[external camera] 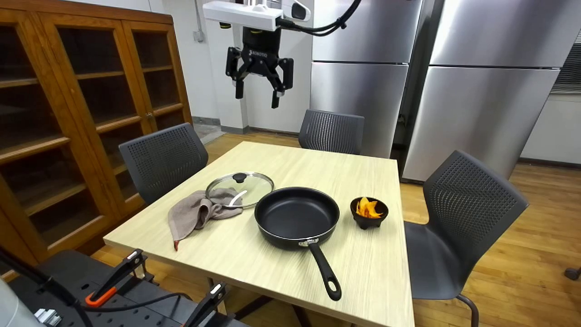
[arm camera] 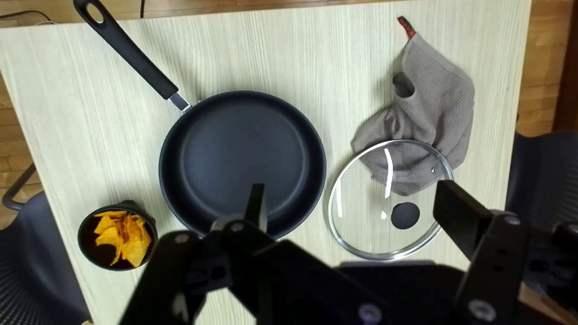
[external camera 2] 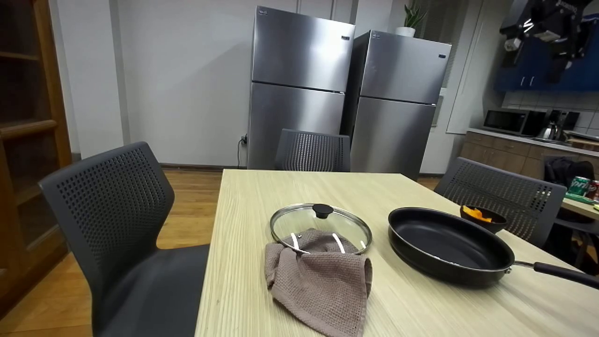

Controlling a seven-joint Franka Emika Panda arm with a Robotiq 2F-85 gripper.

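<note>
My gripper (external camera: pixel 257 102) hangs high above the table, open, with nothing between its fingers. On the table a black frying pan (external camera: pixel 297 215) stands empty, its handle toward the near edge. Left of it in exterior view 1, a glass lid (external camera: pixel 250 188) with a black knob lies partly over a crumpled grey-brown towel (external camera: pixel 188 213). A small black bowl (external camera: pixel 368 222) holding orange chips (external camera: pixel 368 207) sits to the pan's right. From above, in the wrist view, the pan (arm camera: pixel 241 157) and the lid's knob (arm camera: pixel 405 215) show beyond the spread fingers.
Dark chairs (external camera: pixel 163 158) stand around the table (external camera: pixel 321 169), one at the right (external camera: pixel 468 218) close to its edge. The table's far part is bare. Black clamps (external camera: pixel 207 305) sit on the robot's base at the near left.
</note>
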